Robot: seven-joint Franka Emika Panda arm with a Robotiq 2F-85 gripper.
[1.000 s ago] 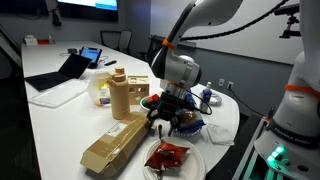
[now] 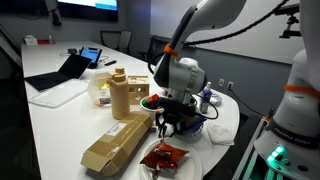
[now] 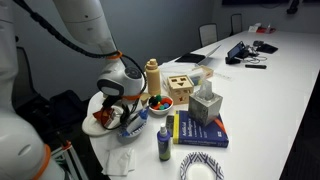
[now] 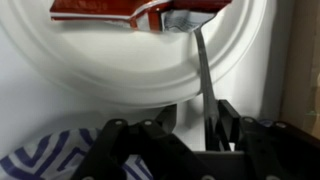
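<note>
A silver utensil point(image 4: 205, 75) lies with its broad end on a red packet point(image 4: 140, 12), on a white plate point(image 4: 85, 60). Its handle reaches over the rim and runs between the fingers of my gripper, nearer the right finger. A gap shows on the other side, so the fingers are part open around the handle. In exterior view 1 my gripper point(image 2: 168, 129) hangs low at the plate's far edge, beyond the packet point(image 2: 164, 157). Whether the fingers touch the table cannot be seen.
An open cardboard box point(image 2: 117, 143) lies beside the plate. Behind my gripper are a blue-patterned bowl point(image 3: 134, 123), a bowl of colourful items point(image 3: 160, 103) and a tan bottle point(image 3: 152, 78). A blue bottle point(image 3: 165, 142) and a folded white cloth point(image 3: 120, 160) stand clear of it.
My gripper has come down toward the plate's far edge and the utensil's handle. The packet and plate have shifted slightly to the left.
</note>
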